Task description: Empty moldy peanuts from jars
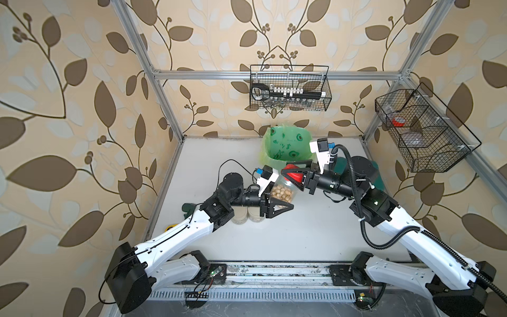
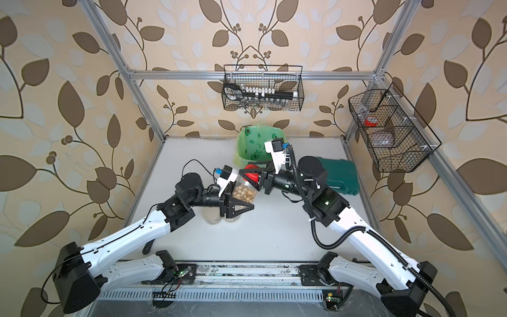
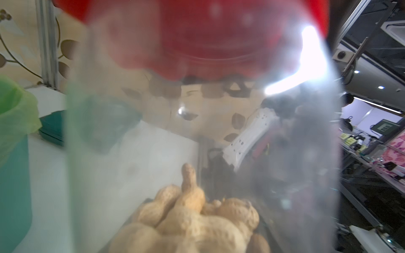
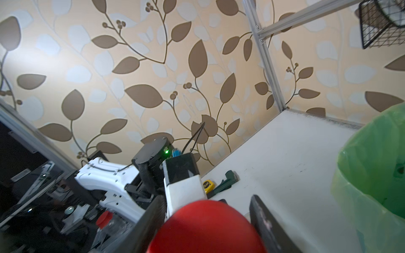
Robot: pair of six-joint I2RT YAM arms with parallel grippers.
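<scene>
A clear jar of peanuts with a red lid is held above the table in my left gripper, which is shut on it; in the left wrist view the peanuts fill its lower part. My right gripper is around the red lid, its fingers either side of it in the right wrist view; whether they grip it is unclear. Two pale jars stand on the table behind the left arm.
A bin with a green liner stands just behind the jar. A teal case lies at the right. Wire baskets hang on the back and right walls. A yellow tape measure and green tool lie at the left edge.
</scene>
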